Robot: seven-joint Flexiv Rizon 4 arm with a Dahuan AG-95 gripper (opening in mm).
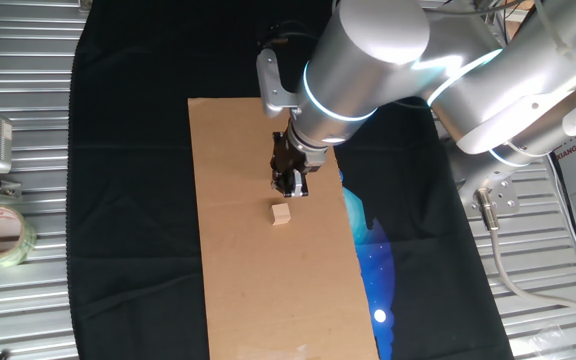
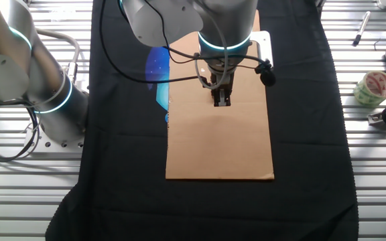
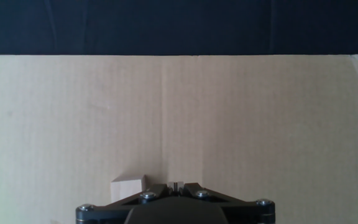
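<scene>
A small pale wooden block [image 1: 281, 214] rests on the brown cardboard sheet [image 1: 268, 270]. My gripper [image 1: 291, 192] hangs over the sheet close to the block, apart from it in exterior view 1. In the wrist view the block [image 3: 127, 188] shows at the lower left of the gripper, partly covered by its linkage. The two fingertips meet there, shut, with nothing seen between them. From exterior view 2 the gripper [image 2: 222, 102] appears above the cardboard, and the block is hidden.
Black cloth [image 1: 133, 220] surrounds the cardboard. A blue patterned piece [image 1: 373, 270] lies along the sheet's right edge in exterior view 1. A tape roll [image 1: 1, 236] sits at the far left on the slatted metal table. Most of the cardboard is clear.
</scene>
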